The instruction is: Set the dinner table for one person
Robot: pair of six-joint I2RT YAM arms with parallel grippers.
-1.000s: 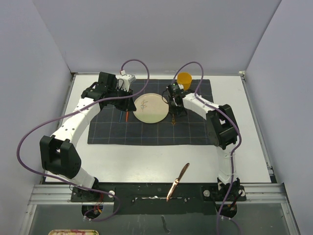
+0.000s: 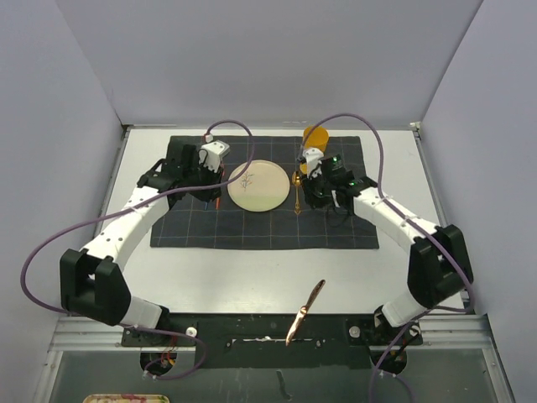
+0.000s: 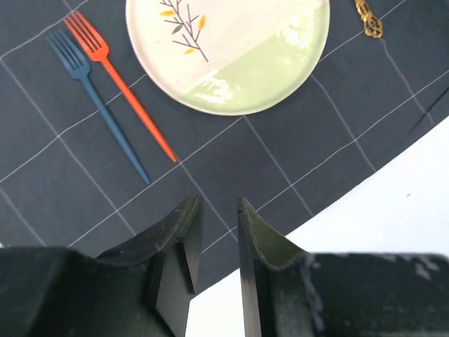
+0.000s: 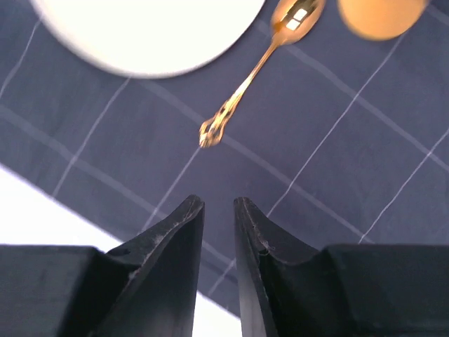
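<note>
On the dark placemat [image 2: 180,231] lies a round plate [image 2: 258,186] with a leaf print and a green side. Left of the plate, a blue fork [image 3: 102,105] and an orange fork [image 3: 126,90] lie side by side. To its right is a gold spoon [image 4: 245,83]; a yellow cup [image 2: 317,136] stands at the placemat's back right. My left gripper hovers over the placemat in front of the forks, open and empty. Over the right side, my right gripper is likewise open and empty, a little clear of the spoon's handle.
A copper knife [image 2: 304,312] lies at the table's front edge, its blade out over the dark arm mount. White tabletop [image 2: 252,281] in front of the placemat is bare except for the knife. Part of a patterned tray [image 2: 126,399] shows at the bottom left.
My right arm has swung to the right, away from the plate and spoon; more of the spoon now shows. The left arm has shifted slightly left. Tableware has stayed put.
</note>
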